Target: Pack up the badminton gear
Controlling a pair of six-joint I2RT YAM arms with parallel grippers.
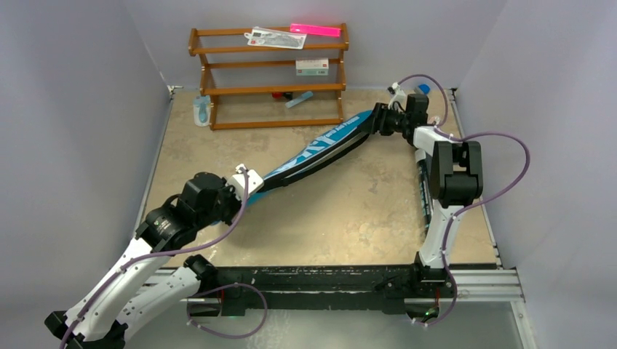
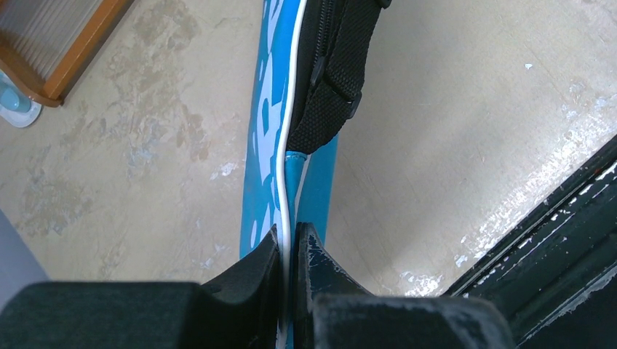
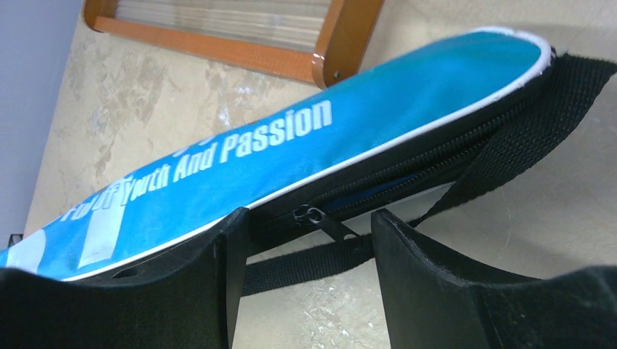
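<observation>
A long blue racket bag [image 1: 320,149] with white lettering and a black strap stretches diagonally across the tabletop, its zipper edge towards the front. My left gripper is shut on the bag's narrow lower end, pinching its white-piped edge. At the wide upper end, my right gripper stands open. The zipper pull [image 3: 327,223] and part of the black strap [image 3: 309,265] show in the space between its fingers. Along the zipper [image 3: 418,174] a dark gap shows near the wide end. The bag's inside is too dark to make out.
A wooden rack [image 1: 276,123] stands at the back, with a small box [image 1: 312,67] and a pink item [image 1: 315,30] on it. A long dark tube-like item [image 1: 424,190] lies beside the right arm. The front middle of the table is clear.
</observation>
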